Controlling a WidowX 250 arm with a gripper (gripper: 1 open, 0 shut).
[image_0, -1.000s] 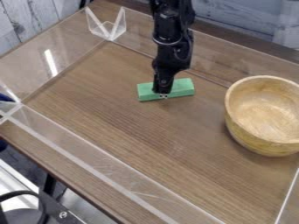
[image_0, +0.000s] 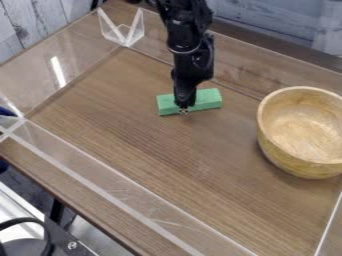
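Note:
A green block (image_0: 206, 98) lies flat on the wooden table near its middle. My black gripper (image_0: 185, 102) reaches down from the top of the view with its tip right over the block, touching it or just above it, and partly hides it. The gripper looks shut; whether anything is between its fingers does not show clearly.
A large wooden bowl (image_0: 301, 130) stands to the right of the block. A clear plastic piece (image_0: 123, 28) is at the back left. The front and left of the table (image_0: 147, 180) are mostly bare. Walls border the back, and a cable lies at the lower left.
The gripper has shifted slightly over the green block and looks a little more upright. The block stays in about the same place.

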